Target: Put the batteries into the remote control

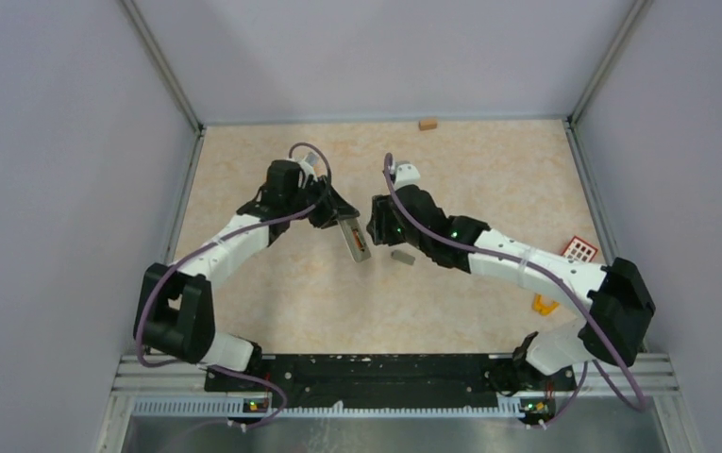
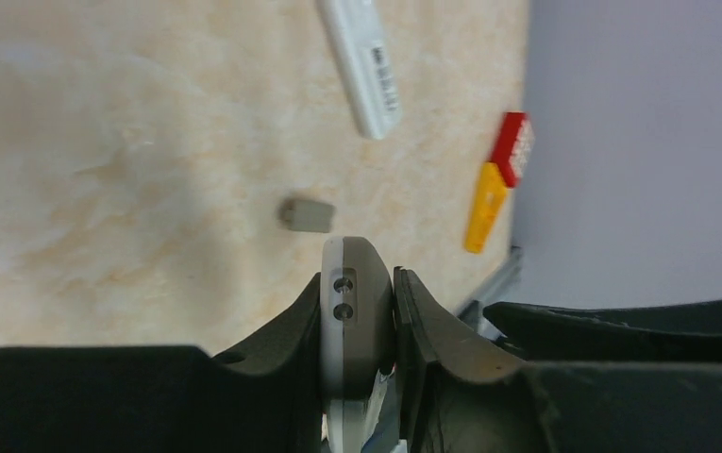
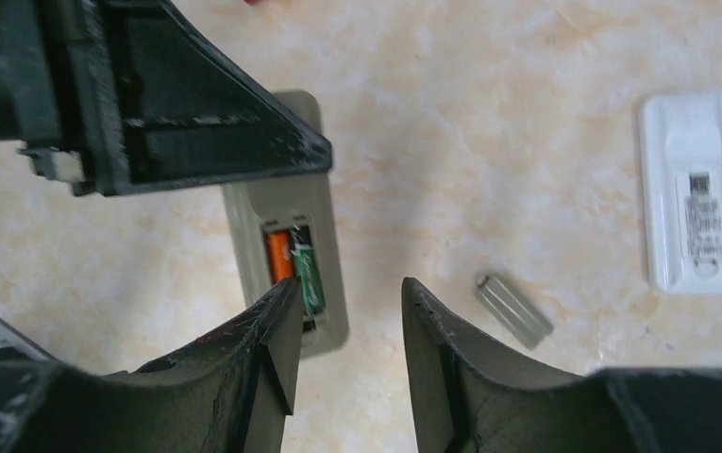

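My left gripper is shut on the grey remote control, which hangs with its battery compartment facing up. In the right wrist view an orange battery and a green-and-black battery lie side by side in that compartment; whether they are fully seated is unclear. My right gripper stands open just to the right of the remote, with nothing visible between its fingers. A grey piece, likely the battery cover, lies on the table beside them.
A white label-bearing piece lies further off. A wooden block is at the back, a red grid object and yellow object at the right. Front middle table is clear.
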